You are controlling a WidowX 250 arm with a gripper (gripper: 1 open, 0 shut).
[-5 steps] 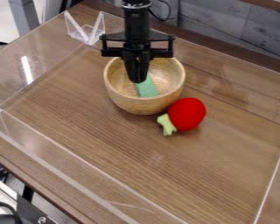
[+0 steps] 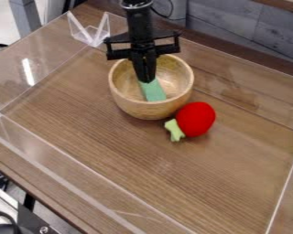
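Note:
My black gripper (image 2: 143,64) hangs over the back of a light wooden bowl (image 2: 124,101), its fingertips low above or inside it; whether they touch anything there is unclear. A green object (image 2: 153,90) lies in the bowl, just below the fingertips. To the bowl's lower right lies a red rounded object (image 2: 197,119) with a pale green piece (image 2: 174,130) at its left.
A clear plastic item (image 2: 88,27) sits at the back left. The wooden table (image 2: 136,183) is mostly free in front and to the right. A wall runs along the back right.
The gripper has risen slightly and turned or shifted a little, uncovering more of the bowl's back. The bowl and objects look in the same places.

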